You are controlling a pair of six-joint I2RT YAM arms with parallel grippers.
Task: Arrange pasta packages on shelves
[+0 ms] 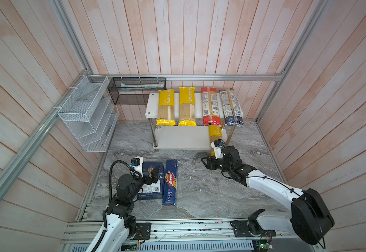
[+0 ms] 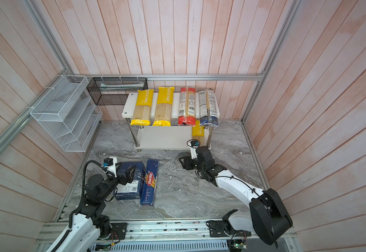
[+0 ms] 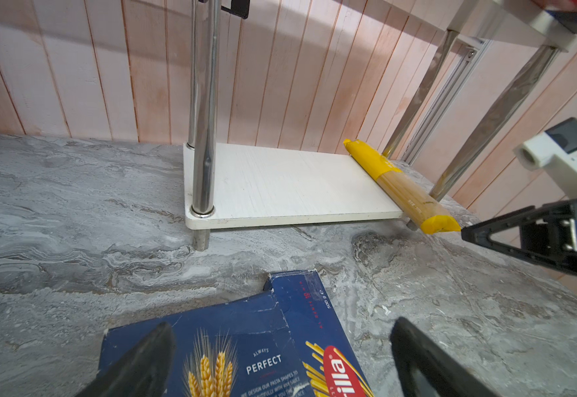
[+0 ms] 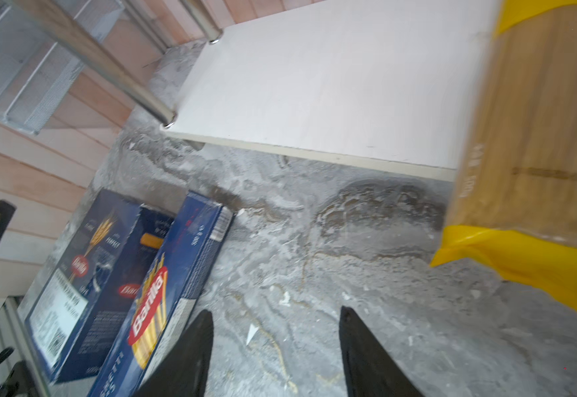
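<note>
Four bags lie on the top shelf: two yellow (image 1: 166, 107) (image 1: 186, 105), a red one (image 1: 210, 105) and a blue-and-white one (image 1: 231, 107). A yellow package (image 3: 401, 185) lies at the right end of the lower shelf (image 3: 288, 185), its near end past the front edge. My right gripper is open and empty, just in front of that shelf, left of the package. My left gripper stands open above two blue packages: a wide box (image 1: 151, 189) and a long Barilla spaghetti box (image 1: 170, 180) on the counter.
White wire baskets (image 1: 84, 115) hang on the left wall, a dark mesh basket (image 1: 132, 96) at the back left. The lower shelf is bare left of the yellow package. Steel posts (image 3: 203, 172) stand at the shelf corners. The counter's right half is mostly clear.
</note>
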